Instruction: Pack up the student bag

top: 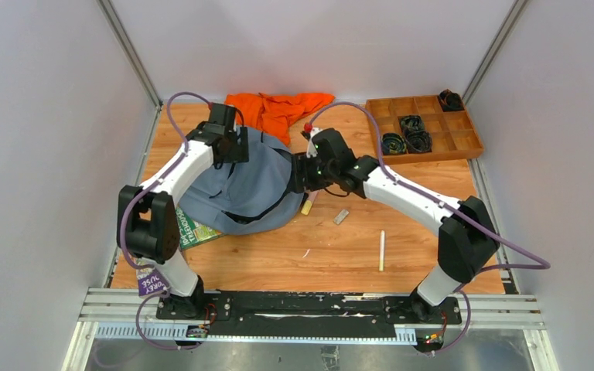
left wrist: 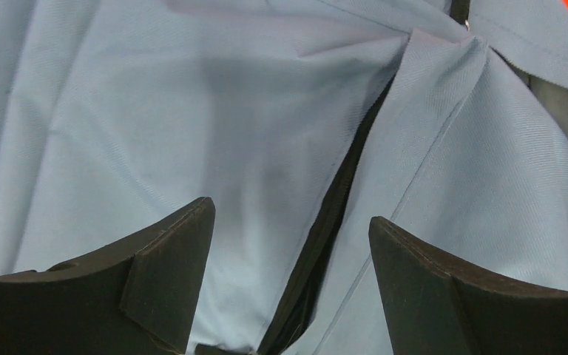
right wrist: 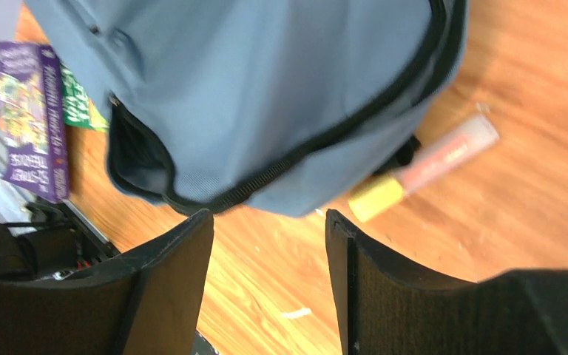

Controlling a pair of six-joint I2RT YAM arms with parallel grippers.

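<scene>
The grey-blue student bag (top: 247, 197) lies on the wooden table, its dark zip openings showing. My left gripper hangs open over the bag's fabric and a dark zip slit. My right gripper is over the bag's right edge, fingers apart, nothing visible between them. A pink-and-yellow marker-like item (right wrist: 444, 159) lies beside the bag. At the bag's left, a purple book (right wrist: 29, 118) and a green book (top: 197, 232) are partly hidden.
An orange cloth (top: 278, 108) lies behind the bag. A wooden divided tray (top: 456, 141) with dark coiled items is at back right. A small grey block (top: 341, 216) and a white stick (top: 382, 250) lie on the open front-right table.
</scene>
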